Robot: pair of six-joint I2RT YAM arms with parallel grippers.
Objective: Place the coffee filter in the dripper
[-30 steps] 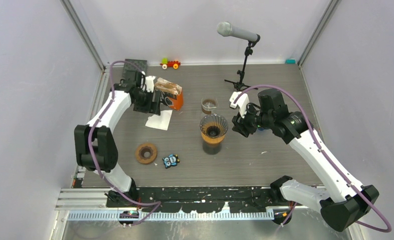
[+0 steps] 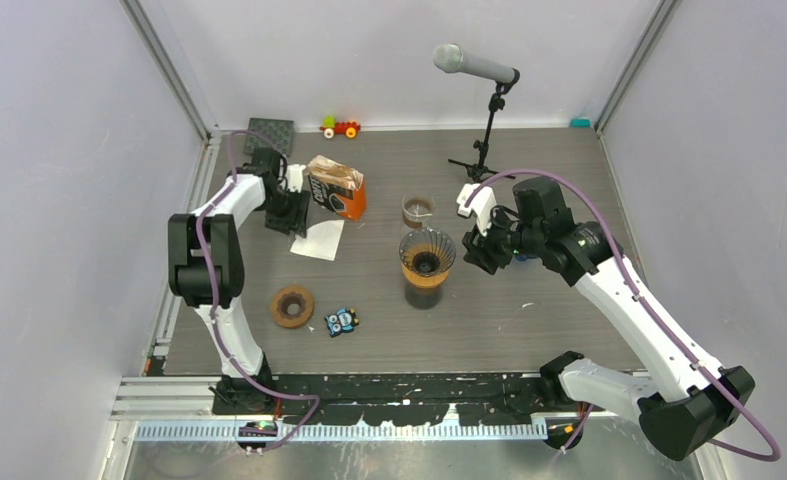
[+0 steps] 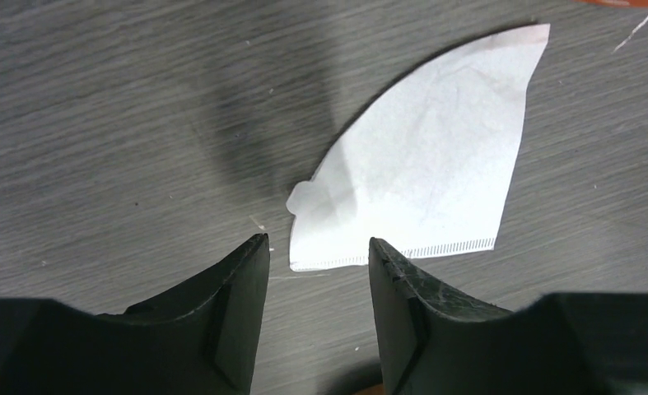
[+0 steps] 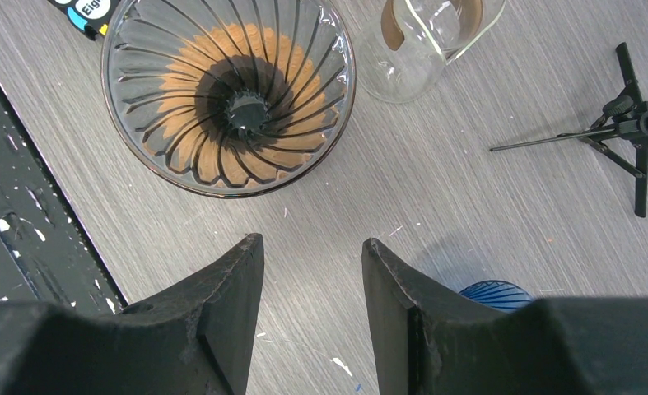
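Flat on the table lies the white paper coffee filter [image 2: 319, 240], one corner bent up on its left side in the left wrist view, where the filter [image 3: 427, 156] fills the middle. My left gripper is open above its near edge, with nothing between the fingers. The clear ribbed dripper [image 2: 428, 252] stands upright at the table's middle with an orange-brown band below it. Beside it, to the right, hovers my right gripper [image 2: 484, 258]. In the right wrist view the dripper [image 4: 230, 177] is beyond the right gripper, which is open and empty.
An orange coffee bag [image 2: 337, 190] stands close behind the filter. A glass beaker [image 2: 417, 211] sits behind the dripper, and a microphone stand [image 2: 482, 150] farther back. A brown ring [image 2: 292, 307] and a small blue item [image 2: 342, 322] lie in front.
My left arm's elbow has swung right, and its gripper has turned and shifted slightly left and toward the front by the filter. The right arm and the filter look unmoved.
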